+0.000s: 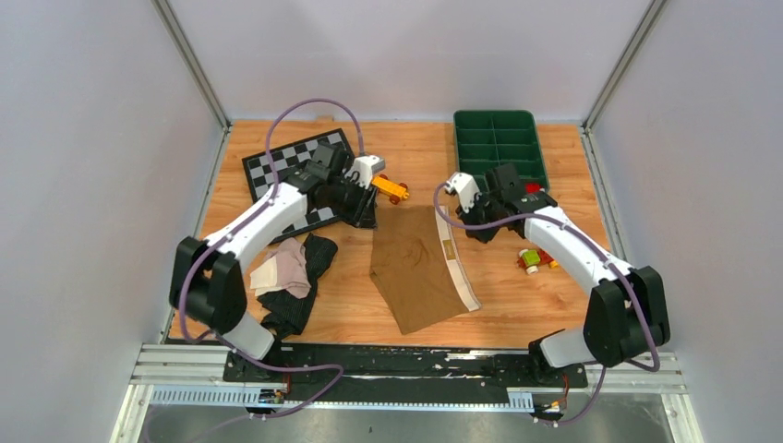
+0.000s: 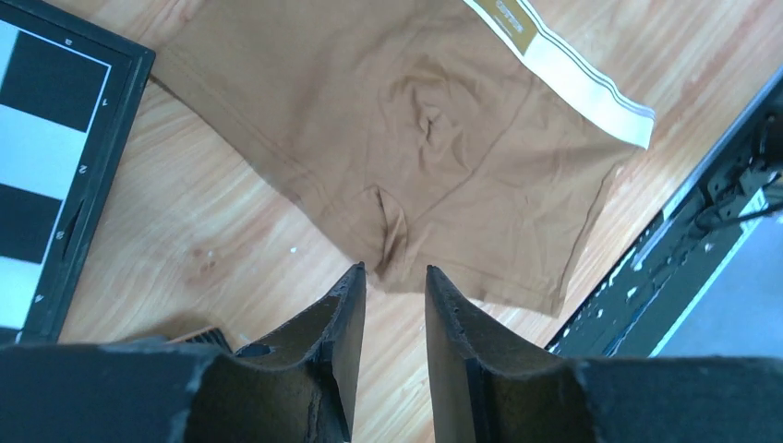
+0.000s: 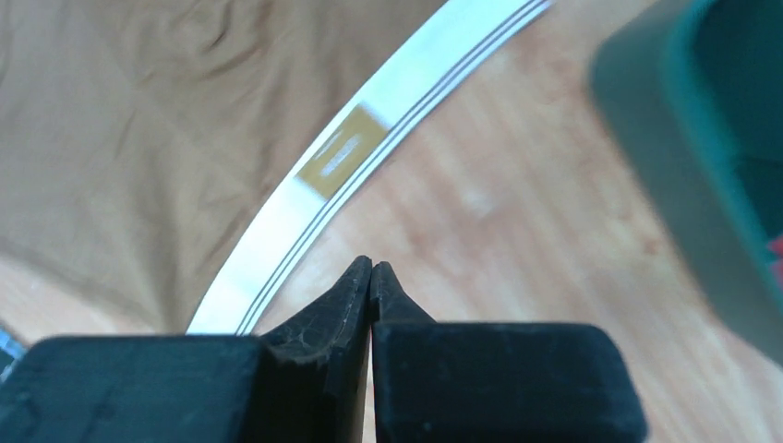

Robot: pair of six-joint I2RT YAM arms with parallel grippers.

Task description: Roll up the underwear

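The brown underwear [image 1: 411, 272] lies flat on the wooden table, with a few wrinkles and its white waistband [image 1: 459, 277] along the right side. My left gripper hangs above the upper left of the garment; in the left wrist view its fingertips are apart with nothing between them, over the edge of the cloth. My right gripper is raised just right of the waistband's upper part, fingertips together, nothing showing between them.
A checkerboard [image 1: 277, 166] lies at the back left, dark and pink clothes [image 1: 312, 277] at the front left. A green divided bin [image 1: 489, 138] stands at the back right. Toys [image 1: 388, 189] lie behind and right of the garment.
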